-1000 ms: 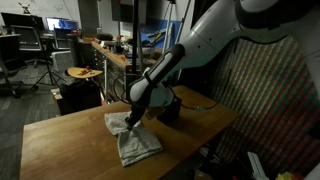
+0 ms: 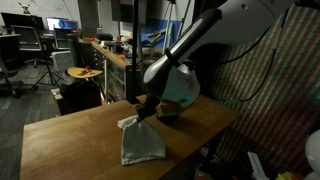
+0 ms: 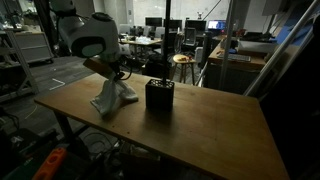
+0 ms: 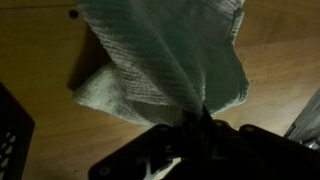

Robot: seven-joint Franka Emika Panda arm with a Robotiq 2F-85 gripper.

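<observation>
A pale grey cloth (image 2: 143, 143) lies partly on the wooden table, one part of it drawn up to my gripper (image 2: 146, 107). In the wrist view the cloth (image 4: 165, 55) runs in folds toward my gripper, which is shut on it; the dark fingers are hard to make out in the shadow. From the other side, exterior view 2 has the lifted cloth (image 3: 112, 97) hanging below the gripper, its lower part spread on the tabletop.
A black box with an open top (image 3: 159, 95) stands on the table close to the cloth. It shows at the edge of the wrist view as a dark perforated wall (image 4: 12, 135). Beyond it, a wide stretch of tabletop (image 3: 215, 125) is bare.
In exterior view 1 the arm has moved right and slightly toward the camera. The held part of the cloth has gone with it, and its far portion is now drawn in.
</observation>
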